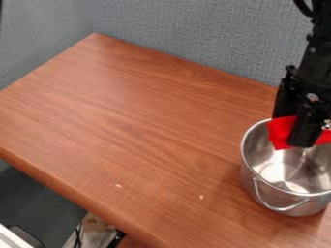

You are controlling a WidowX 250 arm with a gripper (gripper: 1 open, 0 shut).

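Observation:
My black gripper (pixel 305 127) hangs from the top right, shut on a red object (pixel 281 132) that it partly hides. Both are at the mouth of a shiny metal pot (pixel 274 194) with a wire handle, on the right side of the wooden table. The red object is low at the pot's back rim, partly inside its opening.
The wooden table (pixel 123 116) is clear on the left and middle, with a few small pale specks. Grey padded walls (pixel 181 29) stand behind it. Cables and a light object lie off the table at the lower left.

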